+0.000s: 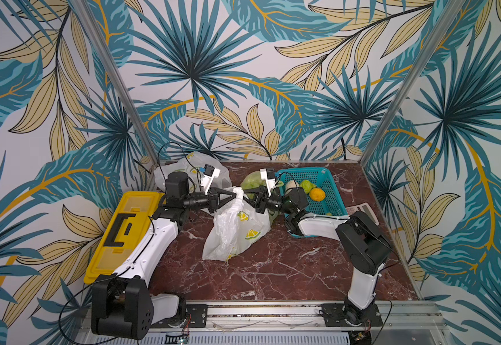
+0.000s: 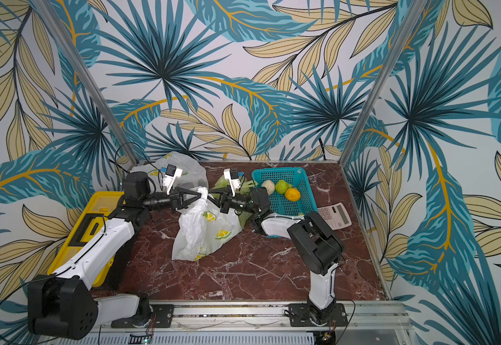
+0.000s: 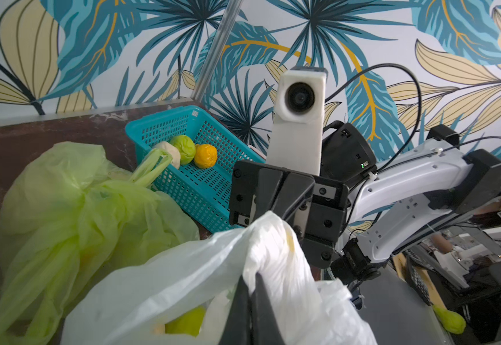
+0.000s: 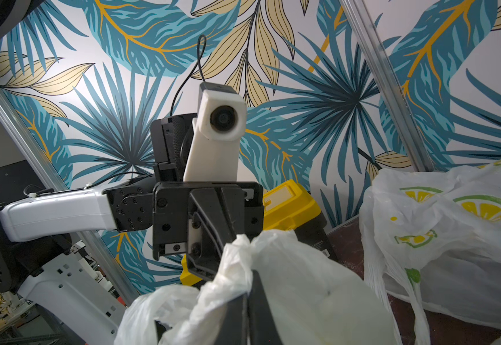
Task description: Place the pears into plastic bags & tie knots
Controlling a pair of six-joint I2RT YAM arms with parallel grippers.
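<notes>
A white plastic bag (image 1: 236, 230) with lemon prints stands mid-table, its gathered neck raised between both grippers. My left gripper (image 1: 234, 196) is shut against the left of the neck; in the left wrist view, plastic crowds its fingertips (image 3: 240, 316), and I cannot tell whether a fold is pinched. From the right, my right gripper (image 1: 248, 198) reaches the same neck, shut, with plastic bunched around its fingers (image 4: 259, 313) and none visible between them. Something yellow-green, perhaps a pear (image 3: 187, 322), shows through an opening in the white bag. No finished knot is discernible.
A green plastic bag (image 3: 89, 224) lies behind the white one. The teal basket (image 2: 305, 184) holds several fruits. Another lemon-print bag rests at the back left. A yellow toolbox (image 1: 121, 235) lines the left; a calculator (image 2: 335, 215) sits right. The front table is clear.
</notes>
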